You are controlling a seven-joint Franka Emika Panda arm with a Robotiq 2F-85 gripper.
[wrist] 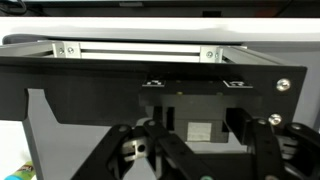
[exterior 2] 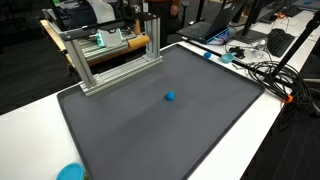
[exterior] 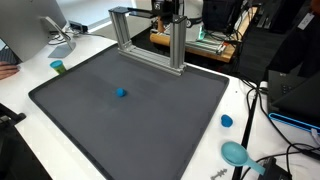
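Note:
In the wrist view my gripper is above the black bar (wrist: 80, 85) of a metal frame, its fingers apart. The dark area between the fingers makes it hard to tell whether they touch the bar. The same frame (exterior: 150, 55) stands at the far edge of the grey board in exterior view 1, and at the back left in exterior view 2 (exterior 2: 120, 73). A small blue piece (exterior: 121, 92) lies on the board, seen also in exterior view 2 (exterior 2: 170, 96).
The grey board (exterior: 130, 120) is otherwise bare. Around it lie a blue disc (exterior: 227, 121), a turquoise scoop-like piece (exterior: 238, 155) and a green cup (exterior: 58, 66). Cables (exterior 2: 285, 75) run along the table's side. Behind the frame is a cluttered shelf (exterior 2: 110, 40).

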